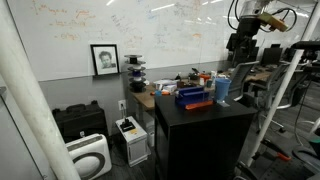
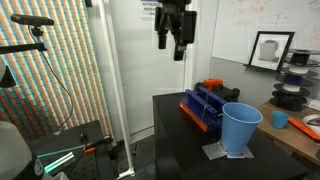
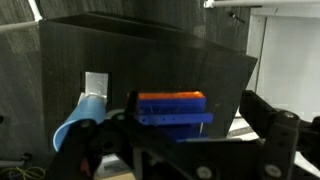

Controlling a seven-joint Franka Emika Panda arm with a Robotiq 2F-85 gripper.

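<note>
My gripper hangs well above the black cabinet, fingers apart and nothing between them. In the wrist view its two fingertips frame a blue rack with an orange-red strip along one side, seen below. That rack sits on the cabinet top, touched by nothing of mine. Beside it stands an upright light-blue cup, its inside mostly hidden. The cup appears left of my fingers from above.
A pale flat piece lies by the cup's foot. At the right, a wooden table carries a blue mug and stacked black spools. A white post rises left of the cabinet.
</note>
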